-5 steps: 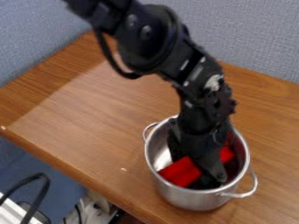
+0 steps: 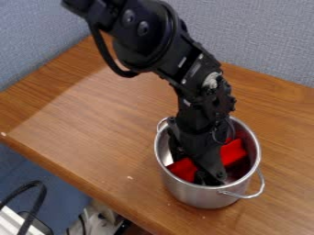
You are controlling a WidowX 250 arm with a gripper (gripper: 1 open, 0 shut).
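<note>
A silver metal pot [image 2: 201, 195] with two wire handles sits near the front edge of the wooden table. Red objects [image 2: 183, 170] lie inside it, partly hidden. My black gripper [image 2: 201, 156] reaches down from above into the pot, among the red pieces. Its fingertips are mostly hidden, so what it is shut on cannot be made out.
The wooden table [image 2: 86, 119] is clear to the left and behind the pot. Grey padded walls [image 2: 258, 37] stand at the back. Black cables hang below the table edge at the lower left.
The arm has shifted left within the pot since a second ago.
</note>
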